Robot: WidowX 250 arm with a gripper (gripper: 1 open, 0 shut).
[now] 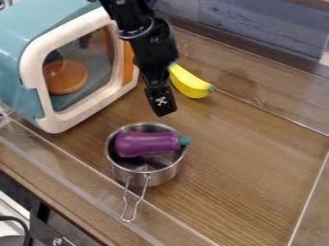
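A purple toy eggplant (144, 143) lies in a steel pot (144, 169) with a wire handle, low in the middle of the camera view. Above it hangs my black gripper (157, 94), open and apart from the eggplant, with no object seen between its fingers. A yellow toy banana (191, 85) lies on the table behind, right of the gripper.
A light blue toy oven (29, 46) with an open white-rimmed front and an orange dish (63, 79) inside stands at the upper left. The wooden table (251, 163) is clear on the right.
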